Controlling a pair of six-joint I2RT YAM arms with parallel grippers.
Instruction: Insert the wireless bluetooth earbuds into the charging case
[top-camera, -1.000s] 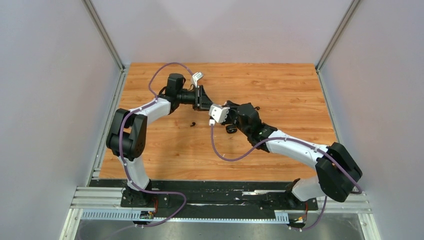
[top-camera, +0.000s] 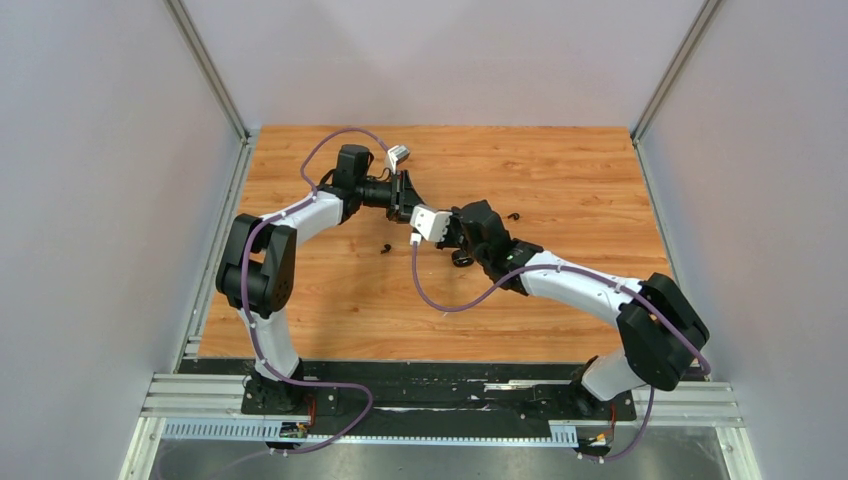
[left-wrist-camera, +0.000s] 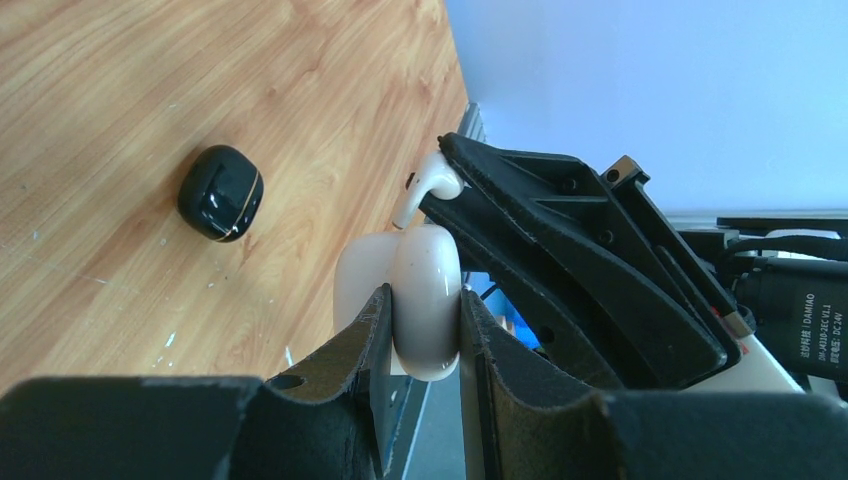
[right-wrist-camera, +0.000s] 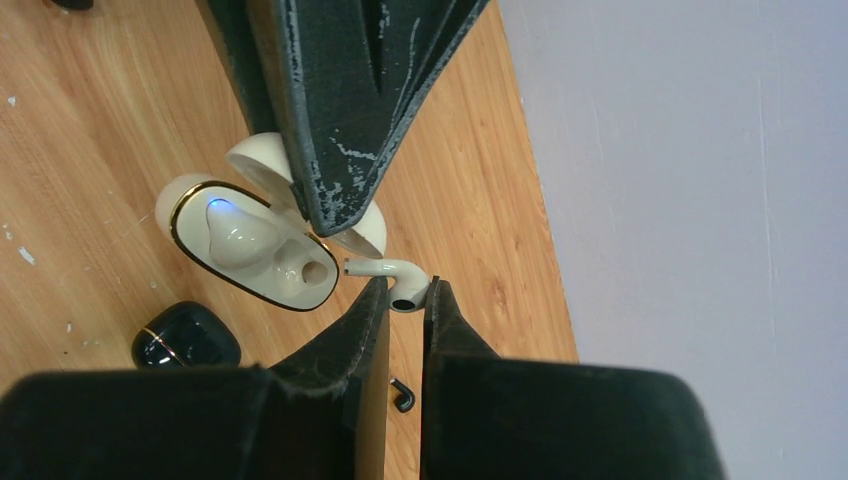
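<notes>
My left gripper is shut on the white charging case (left-wrist-camera: 425, 300). In the right wrist view the case (right-wrist-camera: 205, 230) has its lid open, showing a blue light and two recesses, the right one with a round hole. My right gripper is shut on a white earbud (right-wrist-camera: 395, 275), its stem pointing left toward the case's right end, just beside it. The same earbud (left-wrist-camera: 430, 185) shows above the case in the left wrist view.
A black case (left-wrist-camera: 220, 193) lies on the table nearby. A small black earbud (right-wrist-camera: 403, 398) lies right of it in the right wrist view, and another dark piece (top-camera: 386, 249) at the top-left edge. The wooden table (top-camera: 320, 300) is mostly clear.
My right arm has moved slightly up and left in the top view, with its wrist shifting. The left arm has barely moved.
</notes>
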